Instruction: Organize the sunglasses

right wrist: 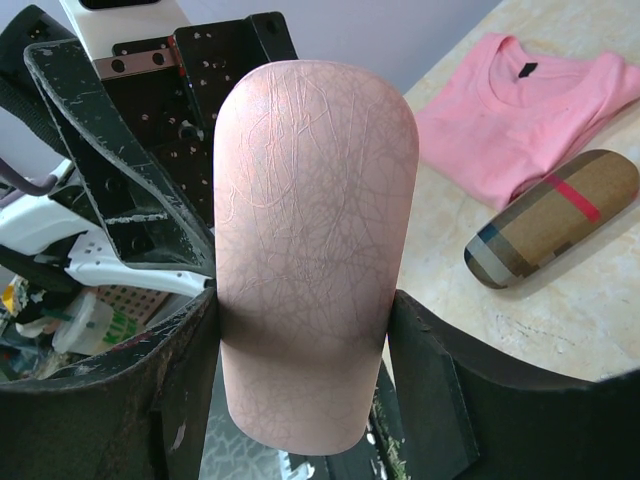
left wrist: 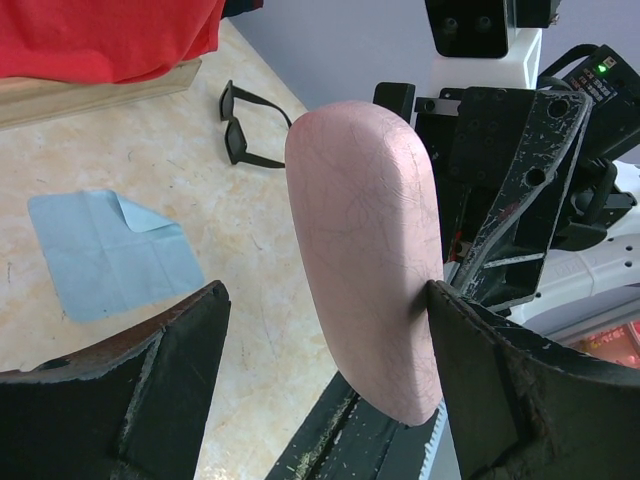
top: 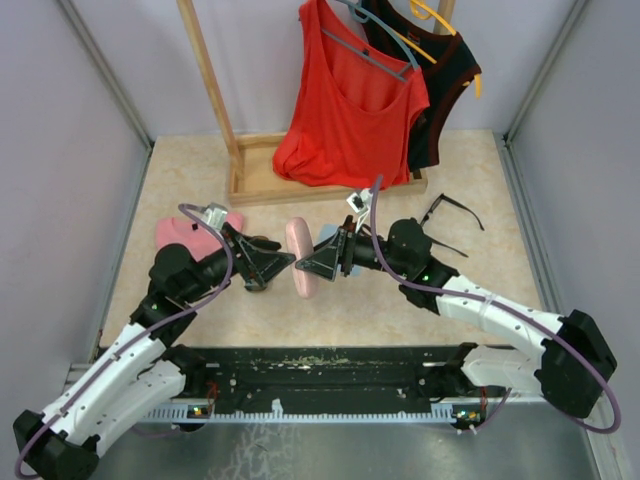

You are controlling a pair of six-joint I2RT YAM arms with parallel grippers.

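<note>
A pink glasses case [top: 301,256] is held slanting in the air between the arms, its length running front to back, with my right gripper shut on its sides. The left gripper faces it, open. In the left wrist view, one left finger [left wrist: 470,340] overlaps the case's right edge; the other is well clear. Whether that finger touches the case I cannot tell. Black sunglasses [top: 452,222] lie with temples spread on the table at right; the left wrist view shows their dark lenses [left wrist: 235,140].
A light blue cloth [left wrist: 110,250] lies mid-table. At left are a folded pink shirt [right wrist: 510,110] and a checked case [right wrist: 555,215]. Behind them stands a wooden rack [top: 245,165] with a red top [top: 345,100] and a black top hanging. The front of the table is clear.
</note>
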